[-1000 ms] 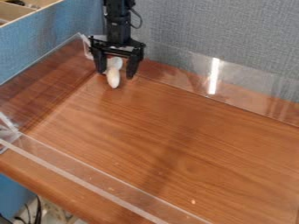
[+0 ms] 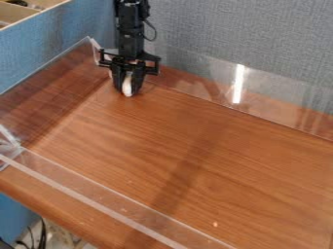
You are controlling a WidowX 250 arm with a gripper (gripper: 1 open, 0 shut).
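Observation:
My black gripper [image 2: 128,78] is low over the wooden table at the back left corner, shut on a small white object [image 2: 128,86]. The object is largely hidden between the dark fingers, so its shape and whether it touches the table are unclear.
A bare wooden table top [image 2: 208,165] fills most of the view, clear to the right and front. Transparent low walls [image 2: 279,112] edge it, with grey padded backing behind and a blue panel at the left.
My gripper has come down around the white object and its fingers have closed in on it, hiding more of it than before.

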